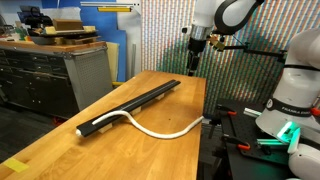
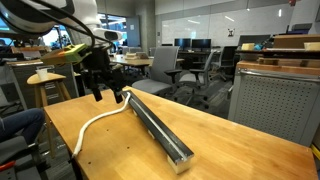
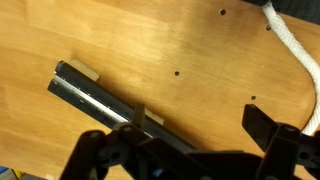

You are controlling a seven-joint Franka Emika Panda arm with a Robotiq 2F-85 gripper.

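My gripper stands open above the wooden table, with bare tabletop between its fingers in the wrist view. A long black rail (image 1: 130, 106) lies diagonally on the table. Its one end (image 3: 85, 93) shows at middle left in the wrist view, with a finger partly hiding the rail farther along. The white rope (image 1: 155, 134) curves over the tabletop, one end at the rail's near end in exterior view 1. In exterior view 2, the rope (image 2: 91, 123) lies to the rail's left, and the gripper (image 2: 108, 94) hangs clear of both.
The wooden table (image 2: 235, 125) is wide and mostly bare, with small dark holes in it. Grey metal cabinets (image 1: 92, 75) stand behind it. A stool (image 2: 43, 95) and office chairs (image 2: 195, 85) are beyond the table.
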